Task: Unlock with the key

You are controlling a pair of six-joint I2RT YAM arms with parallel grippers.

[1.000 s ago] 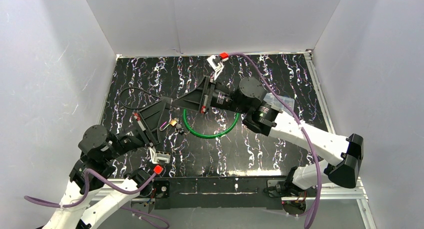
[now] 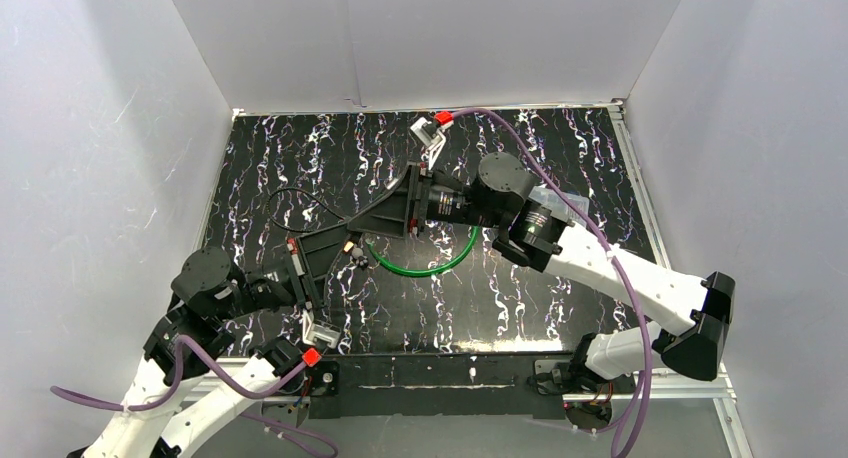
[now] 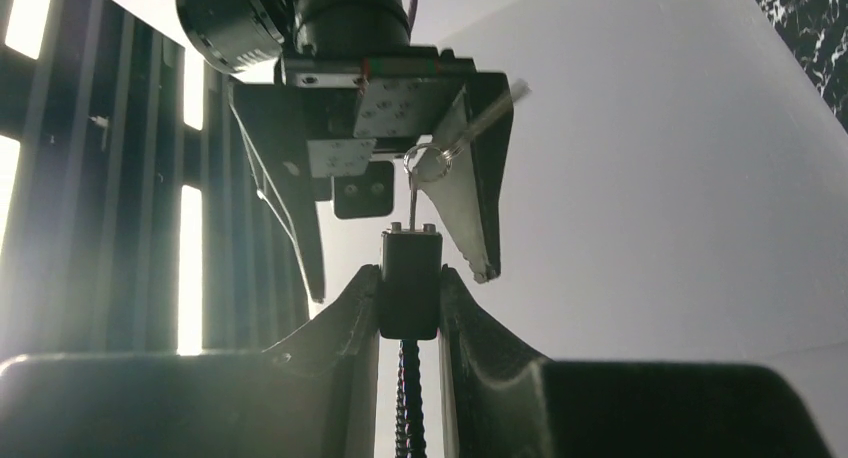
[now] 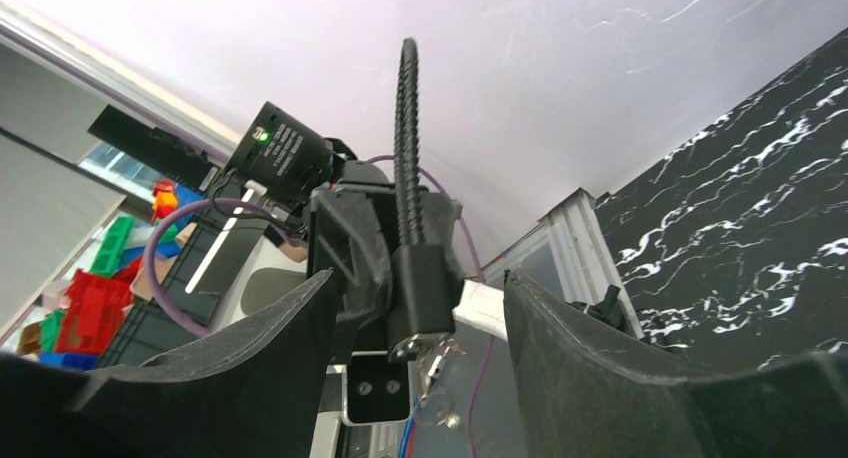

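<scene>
A black lock body [image 3: 410, 283] with a braided cable [image 3: 408, 398] is clamped between the fingers of my left gripper. From its end a thin key [image 3: 413, 203] sticks out, with a ring [image 3: 427, 163] and a blurred piece, perhaps a second key [image 3: 490, 123], hanging from it. Around the key, touching neither side, my right gripper has its fingers spread. In the right wrist view the lock [image 4: 420, 293] shows between the right fingers, the key [image 4: 432, 368] at its lower end.
On the black marbled table [image 2: 500, 308] a green cable [image 2: 425, 271] lies in an arc below the grippers. A brass padlock [image 2: 350, 246] and other small pieces lie close to it, and a clear box [image 2: 560, 200] sits under the right arm.
The left gripper has moved right and slightly down in the top view, carrying the lock and its cable loop along, overlapping the right gripper more. The right arm has shifted slightly.
</scene>
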